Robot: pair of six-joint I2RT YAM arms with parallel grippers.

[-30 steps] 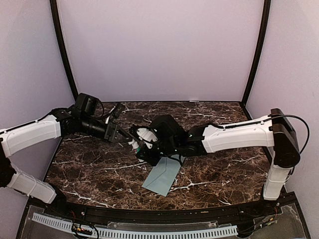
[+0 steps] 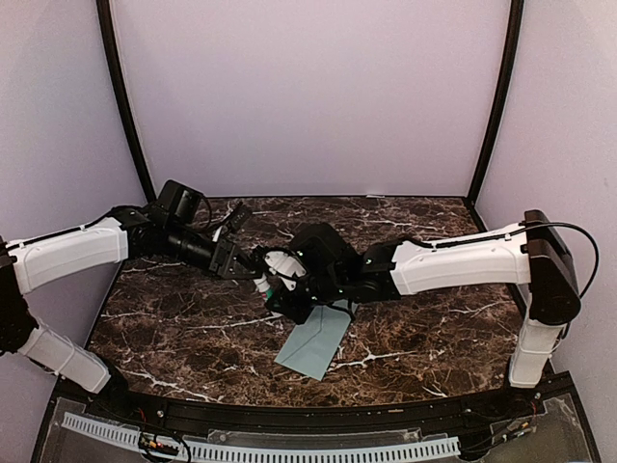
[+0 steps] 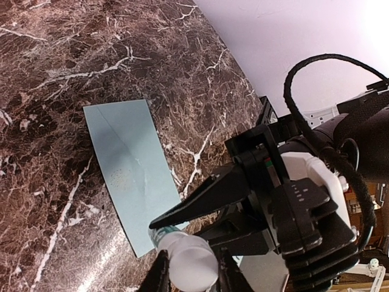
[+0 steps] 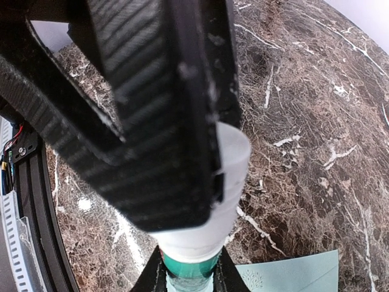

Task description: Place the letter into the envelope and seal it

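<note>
A small white glue stick with a teal band is held between both arms above the table. My left gripper is shut on its white end. The right gripper is shut on the teal part, opposite the left fingers. Below and to the right lies the pale blue envelope flat on the table, its flap lines showing in the left wrist view. Part of it is covered by the right arm in the top view. No separate letter can be made out.
Dark marbled table is clear on the right and at the front left. White walls stand behind and at both sides. A slotted metal rail runs along the front edge.
The left gripper has shifted slightly to the right with the glue stick's white end, closer to the right gripper. The right arm and the envelope look unmoved.
</note>
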